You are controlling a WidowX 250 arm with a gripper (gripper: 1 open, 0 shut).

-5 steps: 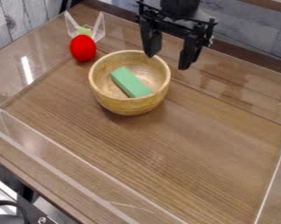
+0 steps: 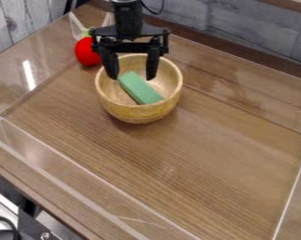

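My gripper [image 2: 132, 49], black, is open above the back of a round yellow bowl [image 2: 168, 101], with its fingers pointing down over the rim. Inside the bowl lies a flat green block [image 2: 140, 87], set at a slant. A red, round object [image 2: 85, 53] sits just behind and left of the bowl, partly hidden by the gripper.
The wooden table [image 2: 190, 169] is clear to the front and right of the bowl. Walls or raised edges run along the back, and a dark gap shows beyond the table's edge at the lower left.
My gripper has moved left, from right of the bowl to over its back, beside the red object. The bowl and green block look unmoved.
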